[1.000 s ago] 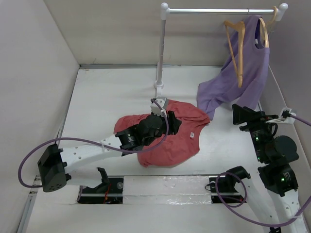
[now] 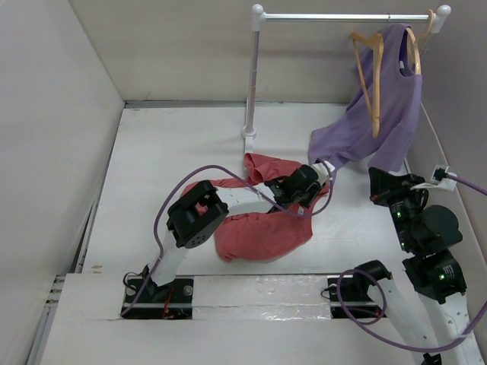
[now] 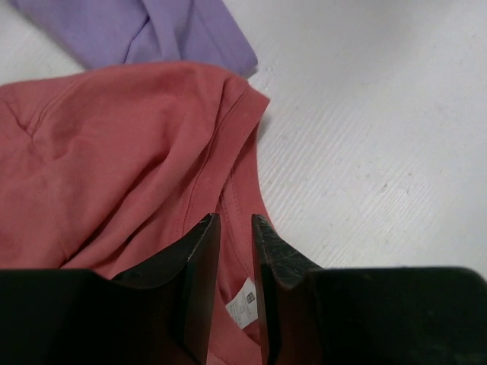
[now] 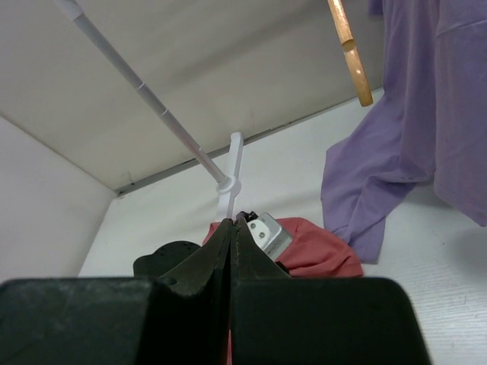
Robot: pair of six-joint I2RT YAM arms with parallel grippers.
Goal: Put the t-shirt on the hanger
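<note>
A red t-shirt lies crumpled on the white floor of the booth. My left gripper is over its right part; in the left wrist view the gripper stands part open above a folded red edge with a white label. My right gripper is shut with nothing showing between its fingers, raised at the right of the top view. An empty wooden hanger hangs from the rail.
A purple shirt hangs on another hanger at the rail's right end, its lower part spread on the floor beside the red shirt. The rail stands on a post. Bare floor lies at the left.
My left gripper has moved rightward over the red t-shirt from the middle toward its right edge. The right arm has shifted very slightly, and the clothes look unchanged.
</note>
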